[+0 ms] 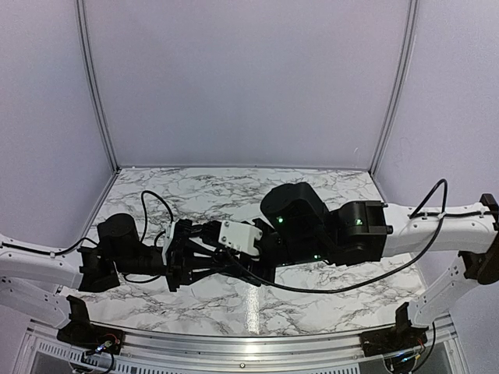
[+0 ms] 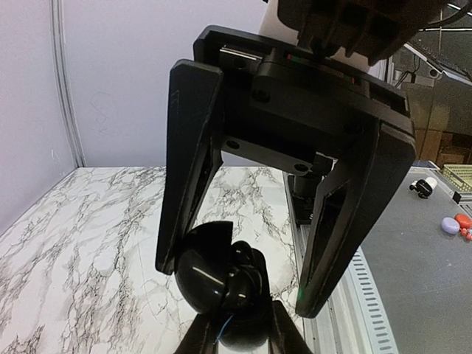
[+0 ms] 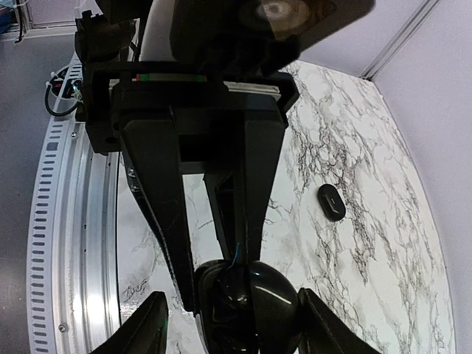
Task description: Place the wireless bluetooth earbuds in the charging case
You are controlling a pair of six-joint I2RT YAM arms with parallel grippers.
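Observation:
The glossy black charging case (image 2: 214, 269) (image 3: 269, 306) is in my left gripper, shut on it, above the table. My right gripper surrounds the case with its fingers parted; in the left wrist view one fingertip is at the case's side, the other stands apart. Whether an earbud sits inside the case is unclear. A small black pod (image 3: 332, 203), apparently an earbud, lies on the marble table in the right wrist view. In the top view both grippers meet at centre and hide the case.
The marble table (image 1: 327, 304) is otherwise clear where visible. A metal rail (image 1: 242, 343) runs along its front edge, and grey panels (image 1: 242, 86) enclose the back and sides.

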